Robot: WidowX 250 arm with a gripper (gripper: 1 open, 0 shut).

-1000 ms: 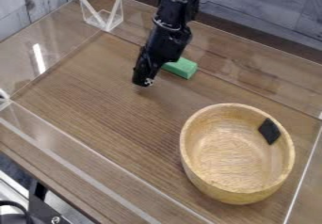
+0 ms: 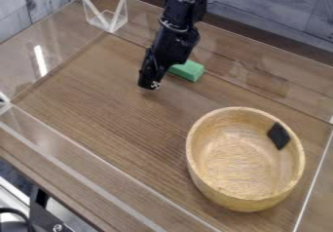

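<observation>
The black robot arm reaches down from the top centre of the camera view to my gripper (image 2: 150, 78), which is low over the wooden table (image 2: 92, 119) and shut, with nothing visible between its fingers. Just right of it, partly behind the arm, lies a green block (image 2: 185, 70).
A large round tan bowl (image 2: 244, 168) with a dark patch on its rim fills the lower right. Clear plastic brackets stand at the top left and left edge. The left and middle of the table are clear.
The arm's upper part has shifted slightly. The gripper stays in nearly the same place, and the block and bowl look unmoved.
</observation>
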